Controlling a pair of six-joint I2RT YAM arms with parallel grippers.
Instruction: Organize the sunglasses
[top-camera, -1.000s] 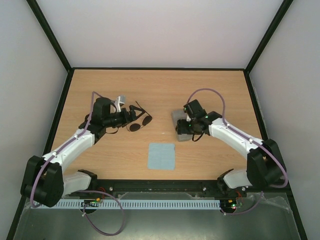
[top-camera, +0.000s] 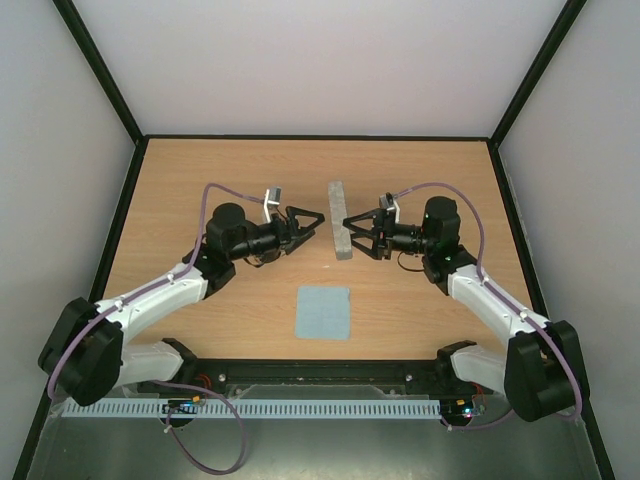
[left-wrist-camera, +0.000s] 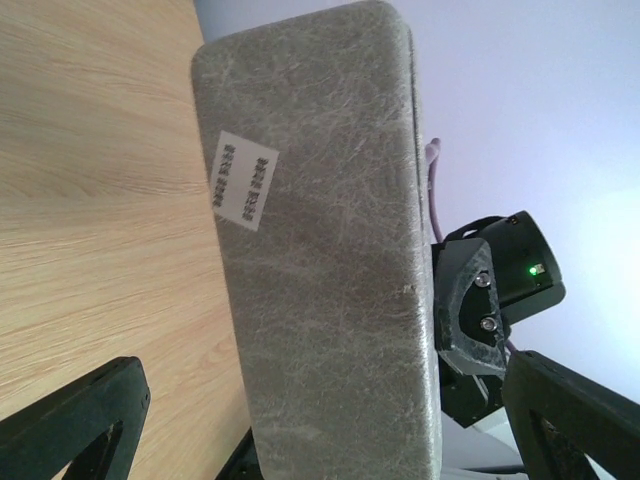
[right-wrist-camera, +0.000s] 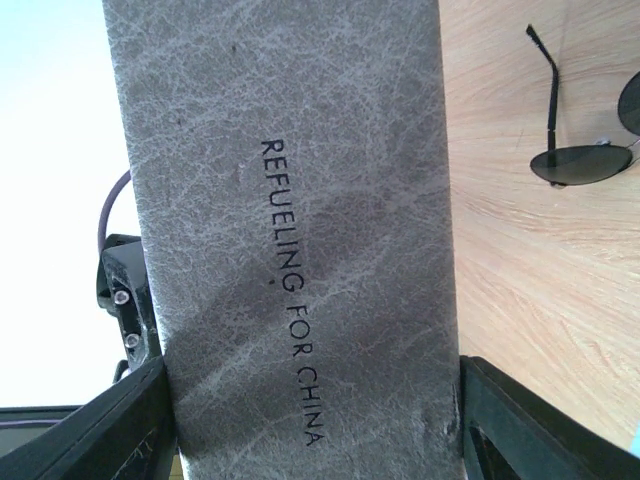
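A grey, marbled glasses case (top-camera: 338, 200) is held on its edge above the table, with my right gripper (top-camera: 357, 232) shut around the middle of its length. In the right wrist view the case (right-wrist-camera: 300, 240) fills the space between both fingers, its printed lettering toward the camera. My left gripper (top-camera: 318, 222) stands open just left of the case, not touching it. The case's other face (left-wrist-camera: 320, 260), with a white label, shows ahead of the left fingers. Dark round sunglasses (right-wrist-camera: 580, 163) lie on the table with one temple spread; in the top view the left gripper mostly covers them.
A light blue cloth (top-camera: 323, 313) lies flat near the front of the table. The wooden tabletop (top-camera: 420, 320) is otherwise bare, with free room at the back and on both sides.
The case was lifted and turned from showing its flat side to standing on edge, and moved slightly left. My left gripper has moved right toward it, over the sunglasses.
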